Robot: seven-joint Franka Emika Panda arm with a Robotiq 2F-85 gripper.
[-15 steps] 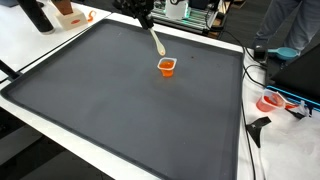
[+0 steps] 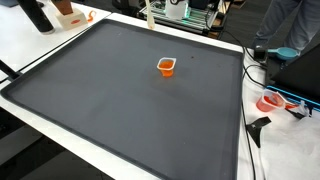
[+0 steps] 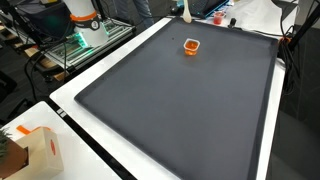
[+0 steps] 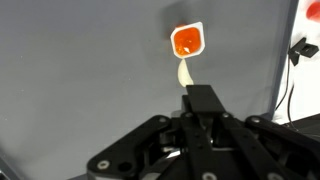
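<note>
A small white cup with orange contents sits on the dark grey board, toward its far side. In the wrist view the same cup lies just beyond the tip of a pale, spoon-like utensil. My gripper is shut on this utensil, whose handle is hidden between and behind the fingers. From outside, the pale utensil appears at the top of the picture, pointing down and clear of the cup. The gripper itself is out of both exterior views.
Another cup with red contents stands on the white surface at the right, beside a black clip-like object and dark cables. Boxes stand at the far left. Most of the board is bare.
The pale utensil has drawn up and back, away from the cup, toward the top edge of exterior view 1. The cup has stayed put.
</note>
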